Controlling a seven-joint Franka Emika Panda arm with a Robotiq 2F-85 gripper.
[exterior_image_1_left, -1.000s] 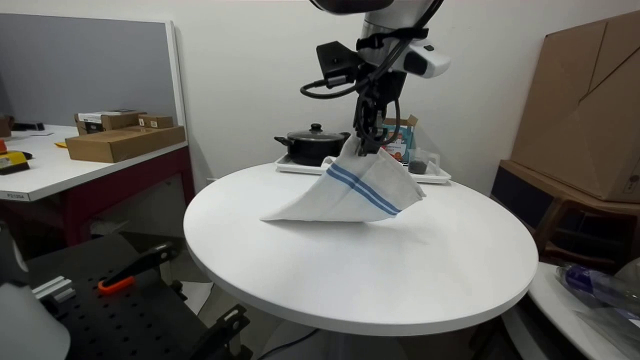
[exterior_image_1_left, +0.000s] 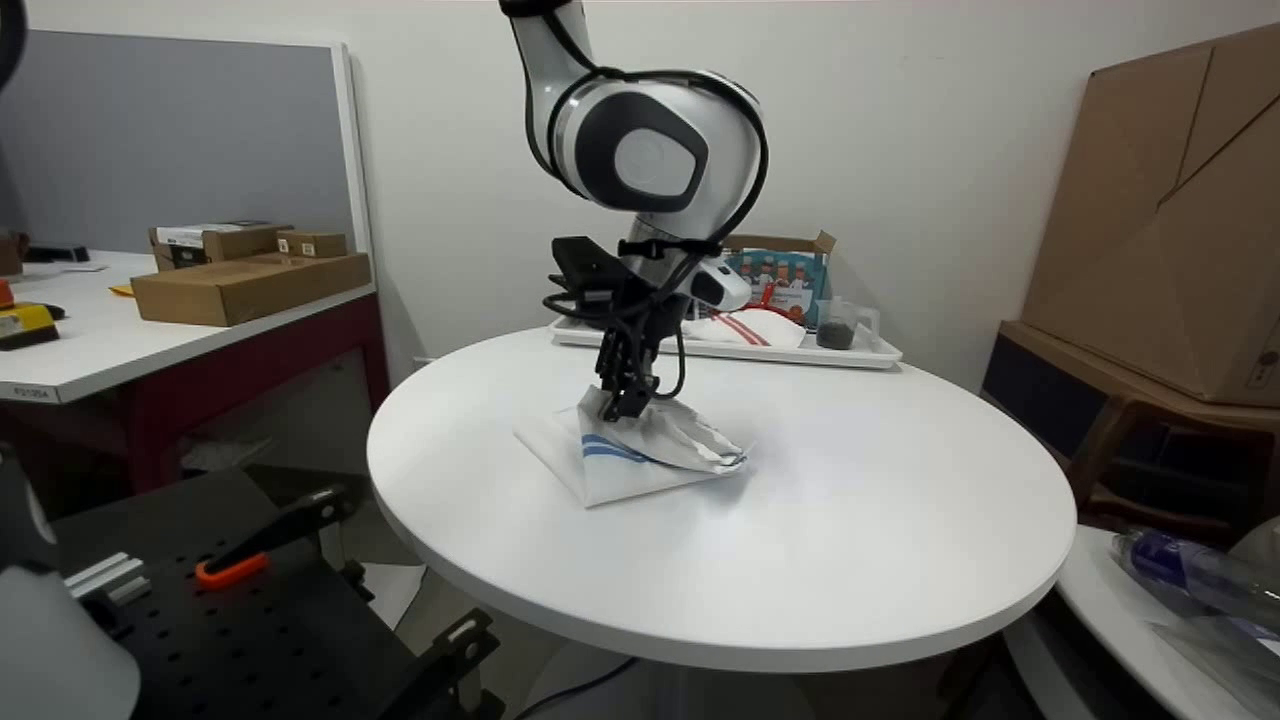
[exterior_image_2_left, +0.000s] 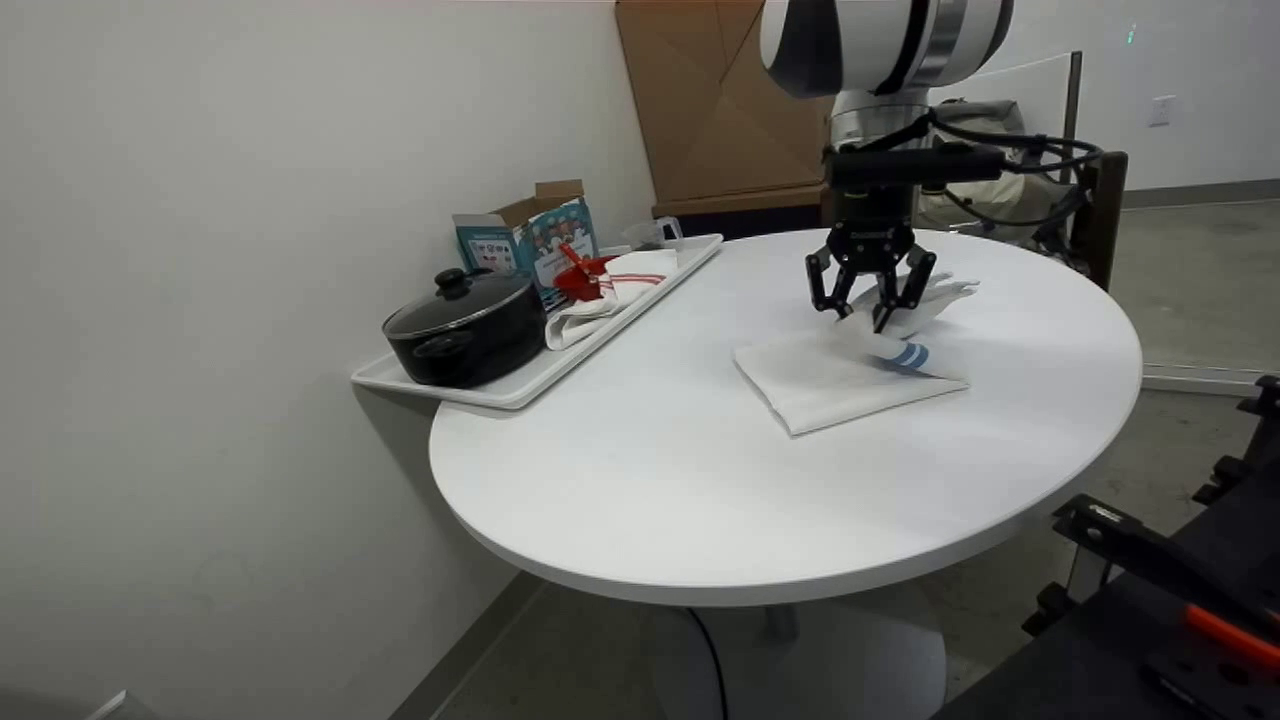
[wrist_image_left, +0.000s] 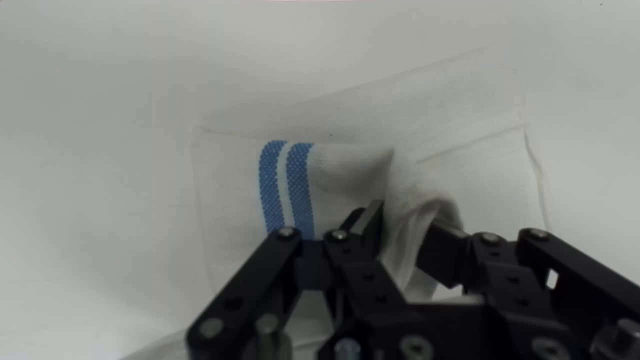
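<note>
A white cloth with two blue stripes (exterior_image_1_left: 552, 450) lies partly folded over itself on the round white table (exterior_image_1_left: 816, 564). My gripper (exterior_image_1_left: 618, 408) is low over the cloth, its fingers pointing down. In the wrist view, a bunched ridge of the cloth (wrist_image_left: 414, 198) rises between the fingertips of the gripper, which is shut on it. The blue stripes run just left of the fingers there. From the second exterior side, a loose flap of the cloth (exterior_image_2_left: 918, 314) stands up behind the gripper (exterior_image_2_left: 858, 318), while the flat part spreads toward the table's front.
Along the wall, a white tray (exterior_image_2_left: 540, 382) holds a black lidded pot (exterior_image_2_left: 468, 336), a red-striped cloth (exterior_image_2_left: 636, 270), a blue box (exterior_image_2_left: 558, 246) and a clear pitcher (exterior_image_1_left: 846, 324). Both the right side and the front of the table are bare.
My gripper has come down and to the left, carrying the held part of the cloth with it. The cloth was hanging raised and is now laid over itself, low on the table.
</note>
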